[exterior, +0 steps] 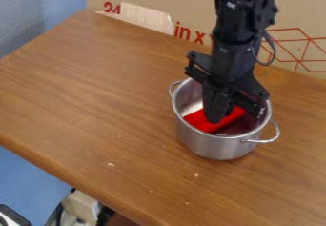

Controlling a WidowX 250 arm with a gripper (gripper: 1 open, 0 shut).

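Note:
A silver pot (pixel 216 146) with two side handles stands on the wooden table, right of centre. A red object (pixel 214 121) lies inside it, partly hidden. My black gripper (pixel 224 101) points down into the pot over the red object; I cannot tell whether its fingers are open or shut or holding it.
The left and front of the wooden table (pixel 102 96) are clear. A cardboard panel with red print stands behind. A blue surface and some clutter lie beyond the table's left edge, at lower left.

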